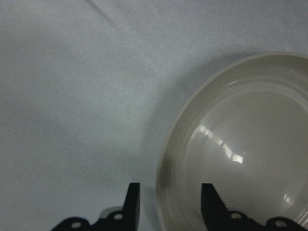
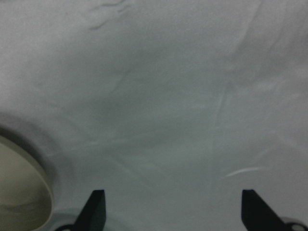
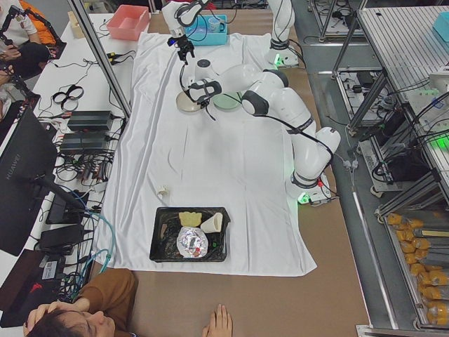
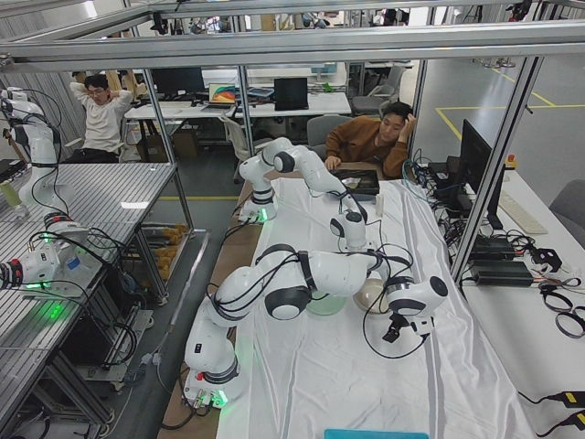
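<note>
A beige plate (image 3: 186, 104) lies on the white cloth beside a pale green plate (image 3: 228, 103). In the left wrist view my open left gripper is over the beige plate's rim (image 1: 168, 144), one finger outside, one inside. My right gripper is open over bare cloth, with a beige plate (image 2: 19, 187) at the lower left of its view. That arm's black gripper (image 4: 398, 329) hangs beyond the plates in the camera left view.
A black tray (image 3: 161, 242) holding a foil item and other things lies at the cloth's near end in the camera left view. A blue bin (image 3: 209, 38) stands at the far end. Cloth between is mostly clear. A person sits at the near edge.
</note>
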